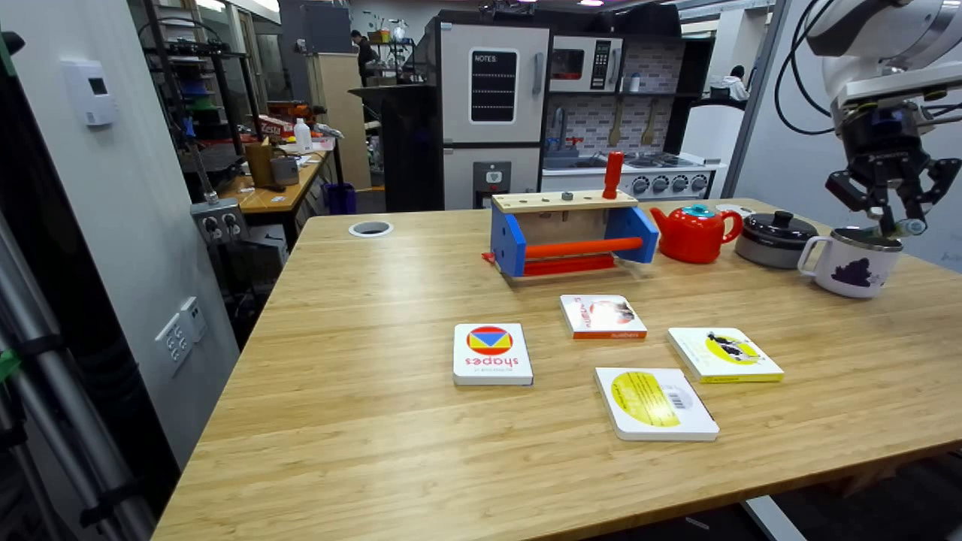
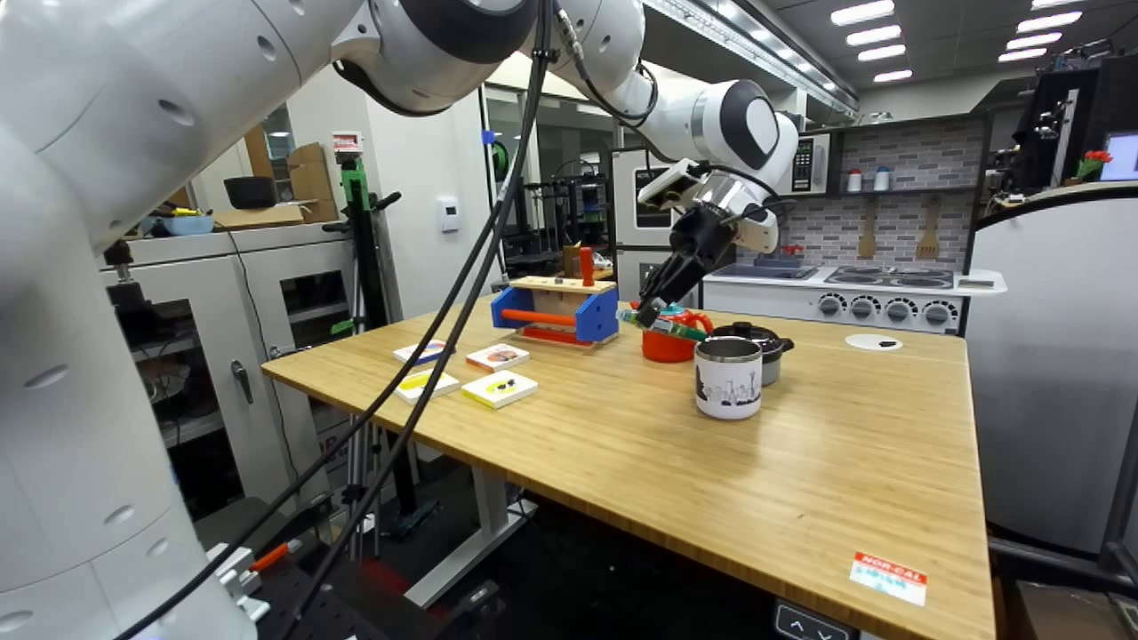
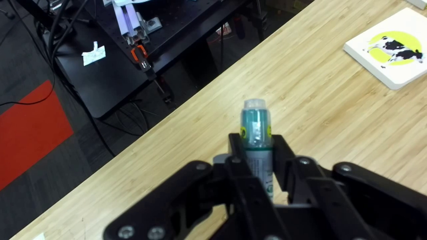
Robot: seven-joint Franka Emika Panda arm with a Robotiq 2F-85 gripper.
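A tube with a clear-and-green end and a pale printed body (image 3: 256, 126) is pinched between the black fingers of my gripper, which is shut on it. In exterior view 1 the gripper (image 1: 893, 225) is at the far right, with the tube (image 1: 909, 227) lying roughly sideways at the height of the rim of a white mug (image 1: 854, 269). Exterior view 2 has the tube (image 2: 683, 327) up and to the left of the mug (image 2: 728, 386), its right end near the rim. Whether any of it is over the mug's opening I cannot tell.
Beside the mug are a lidded grey pot (image 1: 775, 239) and a red teapot (image 1: 694, 234). A blue-and-red toy bench (image 1: 573, 234) stands further left. Several small books, including the cow book (image 1: 726, 353), lie in front. The table's left side is clear.
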